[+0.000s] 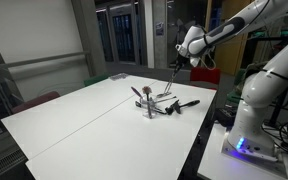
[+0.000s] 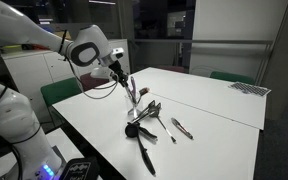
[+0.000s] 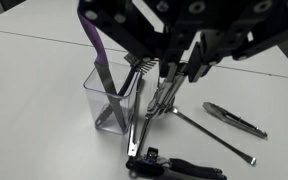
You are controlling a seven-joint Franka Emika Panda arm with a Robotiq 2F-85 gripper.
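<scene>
My gripper is shut on a long silver metal utensil (image 3: 160, 100), which looks like tongs and hangs downward. In the wrist view, its lower end lies visually over the area right of a clear container (image 3: 88, 101). That container holds a purple-handled knife (image 3: 103, 66) and a dark toothed utensil. From exterior view 1, the gripper (image 1: 174, 64) stands above the far right part of the white table, with the held utensil (image 1: 168, 85) slanting below it. Whether its lower end touches anything is unclear.
Black-handled tools (image 3: 189, 170), a thin silver utensil (image 3: 216, 136) and small tongs (image 3: 234, 118) lie on the table to the container's right in the wrist view. A long black utensil (image 2: 144, 152) lies toward the near edge. The table's left half (image 1: 74, 130) is bare.
</scene>
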